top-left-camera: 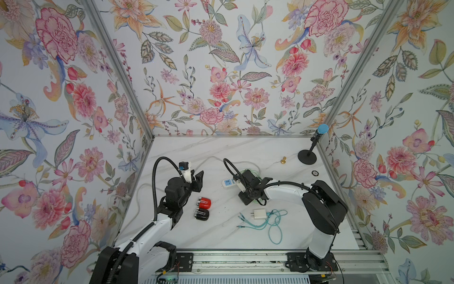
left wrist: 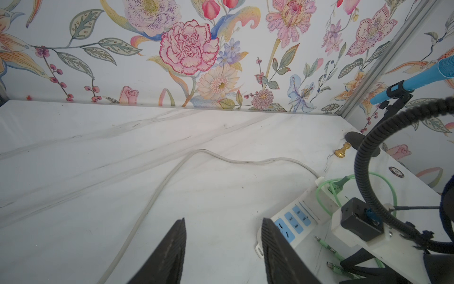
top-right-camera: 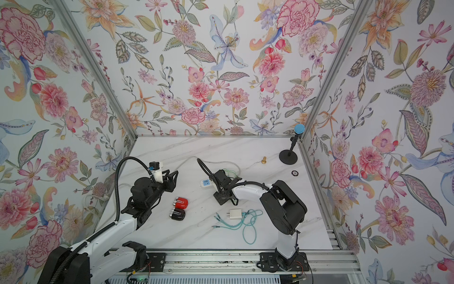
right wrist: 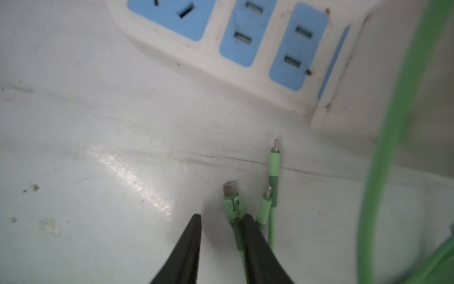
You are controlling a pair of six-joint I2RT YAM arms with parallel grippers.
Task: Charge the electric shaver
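Note:
Two compact shaver-like devices, one red (top-left-camera: 203, 203) and one black (top-left-camera: 202, 215), lie on the table in front of my left gripper. That gripper stands open and empty above the table. In the right wrist view my right gripper is open, low over a green cable end with a metal plug (right wrist: 230, 190). The right finger overlaps this cable in the view; whether they touch I cannot tell. Two thin green cable tips, one of them a slim pin plug (right wrist: 274, 163), lie just right of it. Behind them sits the white power strip (right wrist: 165, 52) with blue socket faces.
A white charger block (top-left-camera: 259, 214) and a turquoise cable (top-left-camera: 275, 232) lie near the front. At the back right are a black stand with a blue top (top-left-camera: 308, 157), a gold chess piece (top-left-camera: 283, 160) and a dark disc (top-left-camera: 315, 173). The back-left table is clear.

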